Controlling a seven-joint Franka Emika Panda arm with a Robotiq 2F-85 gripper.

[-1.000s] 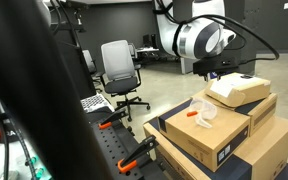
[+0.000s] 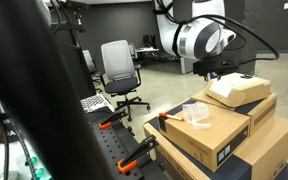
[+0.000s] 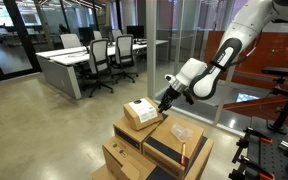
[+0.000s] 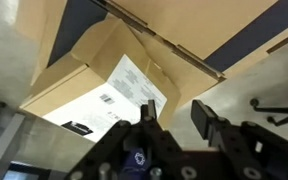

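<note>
My gripper point(image 2: 208, 76) hangs at the end of the white arm point(image 2: 199, 38), beside a small cardboard box point(image 2: 246, 90). The small box carries a white printed sheet point(image 4: 126, 88), and in the wrist view it lies beyond the fingertips. The fingers point(image 4: 206, 115) stand apart, with nothing held between them. A clear plastic container point(image 3: 182, 131) rests on the larger cardboard box point(image 2: 199, 142). An orange-red stick-like item point(image 3: 183, 154) lies near it, and a small whitish piece point(image 2: 202, 125) is beside the container in exterior view 1.
More large cardboard boxes point(image 3: 124, 160) stand together under these things. A black cable loops from the arm past the small box. Office chairs point(image 2: 120, 66) and desks are farther back, with open floor point(image 3: 59, 125) around the boxes.
On the large box, the orange-red item has shifted left in exterior view 1, and the clear container's placement looks different. The arm and small box show no visible movement.
</note>
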